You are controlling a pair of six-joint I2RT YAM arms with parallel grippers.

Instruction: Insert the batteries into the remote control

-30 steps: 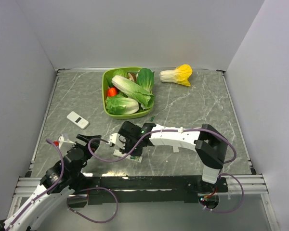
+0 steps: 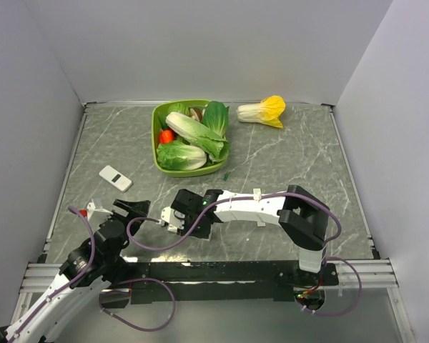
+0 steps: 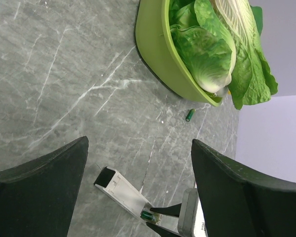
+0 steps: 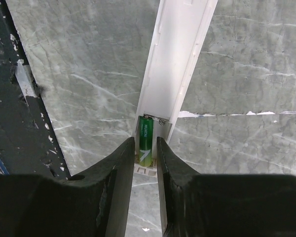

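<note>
The white remote control lies back up on the table, its battery bay exposed in the right wrist view. One green battery (image 4: 146, 138) is in the bay's left slot, its upper end by the spring; the slot beside it looks empty. My right gripper is open, low over the bay, with a finger on either side of that battery. A second green battery (image 3: 189, 115) lies loose on the table near the basket, seen small in the top view. My left gripper is open and empty, held above the table left of the remote.
A green basket (image 2: 157, 153) of vegetables stands behind the arms. Another white device (image 2: 116, 178) lies at left, and a yellow-white vegetable (image 2: 263, 111) at back right. A white strip (image 2: 261, 224) shows beside the right arm. The right side of the table is otherwise clear.
My right gripper has come down and forward over the remote, covering more of it in the top view. The left arm and the loose battery look unmoved.
</note>
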